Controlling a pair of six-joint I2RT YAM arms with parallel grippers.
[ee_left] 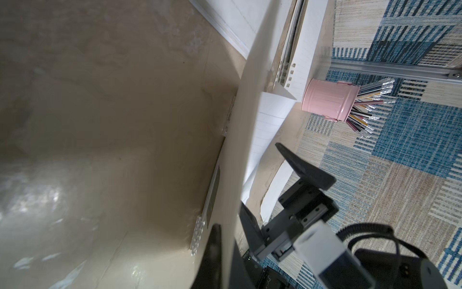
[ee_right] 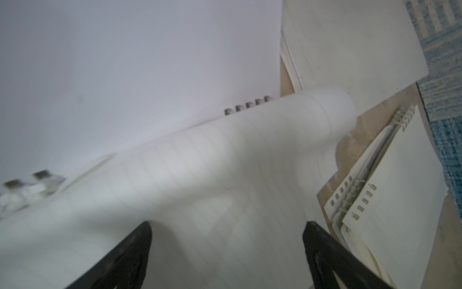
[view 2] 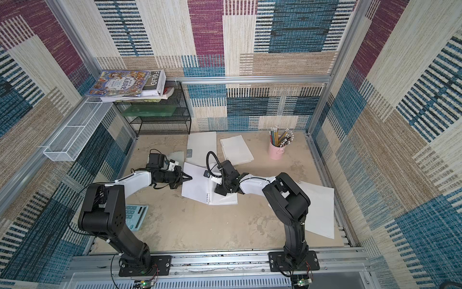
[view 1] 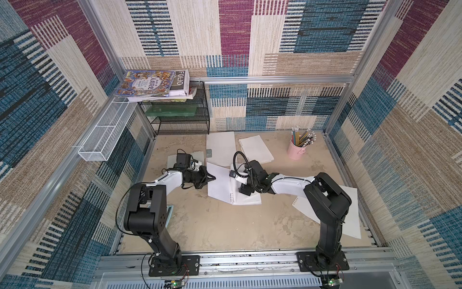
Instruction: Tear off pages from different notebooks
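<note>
An open spiral notebook (view 1: 220, 188) lies mid-table. My left gripper (view 1: 209, 176) is at the upper left edge of its left page; in the left wrist view the page stands edge-on at the shut fingers. My right gripper stands open over the right-hand pages, where a lined page (ee_right: 250, 144) bulges in a curl beside the rings. Further spiral notebooks (view 1: 255, 148) and white pads (view 1: 220, 147) lie behind it, and more sheets (view 2: 315, 212) at the right.
A pink pencil cup (view 1: 296, 152) stands at back right, a black rack (view 1: 202, 120) with books at back left. A light blue calculator (view 2: 136, 217) lies front left. The front middle of the table is clear.
</note>
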